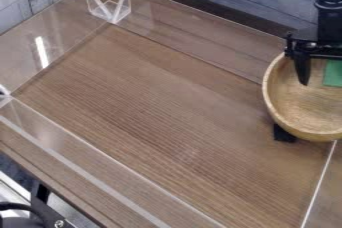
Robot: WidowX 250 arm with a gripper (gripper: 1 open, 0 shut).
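A round wooden bowl (307,109) sits at the right side of the table, tilted on or beside a small black object (283,133). My black gripper (302,64) is at the bowl's upper rim at the top right, its fingers pointing down into the bowl and standing open. A green item (333,72) shows at the right edge inside or behind the bowl, partly hidden by the gripper and the frame's edge.
The wooden table (140,112) is mostly clear across the middle and left. A clear plastic piece (110,4) stands at the back left, near the wall. Dark cables or parts lie at the lower-left corner, off the tabletop.
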